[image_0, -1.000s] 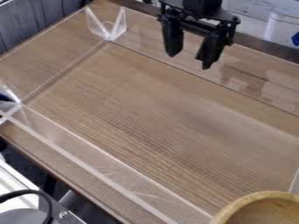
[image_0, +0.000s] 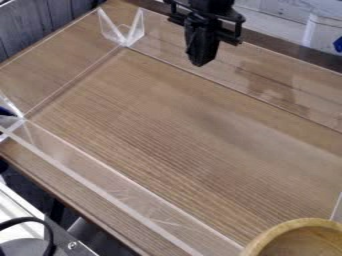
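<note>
My black gripper (image_0: 202, 52) hangs at the top middle of the view, over the back of a wooden board (image_0: 187, 140), with its fingers close together, shut. Nothing shows between them. Near the lower right corner a round wooden bowl (image_0: 287, 236) is partly in view, far from the gripper.
Clear plastic rails (image_0: 120, 187) edge the board, with clear brackets (image_0: 122, 29) at the back left. A white surface (image_0: 299, 25) lies behind at the top right. Cables and metal parts sit at the lower left. The board's middle is bare.
The gripper's two fingers, which stood apart earlier, have come together. The gripper has also shifted slightly left.
</note>
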